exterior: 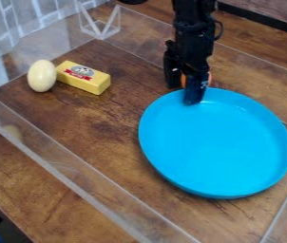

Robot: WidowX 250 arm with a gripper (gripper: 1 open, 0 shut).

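My black gripper (185, 81) hangs from the top centre, open, its fingers down around an orange object (200, 78) at the back edge of a large blue plate (215, 147). The orange object is mostly hidden by the gripper, so I cannot tell whether the fingers touch it.
A yellow box (84, 79) and a white egg (42, 76) lie on the wooden table (70, 152) at the left. A clear plastic border runs along the left side. The table left of the plate has a yellow box and a white egg on it.
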